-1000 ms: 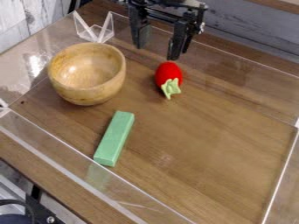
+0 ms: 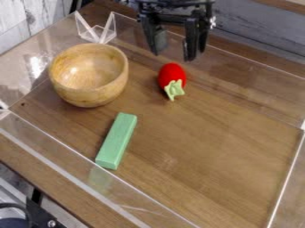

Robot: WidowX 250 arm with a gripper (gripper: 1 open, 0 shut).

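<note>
My black gripper (image 2: pixel 176 40) hangs open at the top centre of the camera view, its fingers pointing down, above and behind a red vegetable with a pale green top, like a radish or strawberry toy (image 2: pixel 172 77), which lies on the wooden surface. A wooden bowl (image 2: pixel 89 84) sits to the left of the red piece. A mint-green bar (image 2: pixel 116 141) lies flat in the lower left, apart from both.
Clear panels edge the wooden surface (image 2: pixel 215 169) along the sides. A white wire-like object (image 2: pixel 95 30) is at the upper left, behind the bowl. The right half of the surface is clear.
The gripper has shifted and turned slightly over the last second, staying at the top centre. The bowl, red piece and green bar have not moved.
</note>
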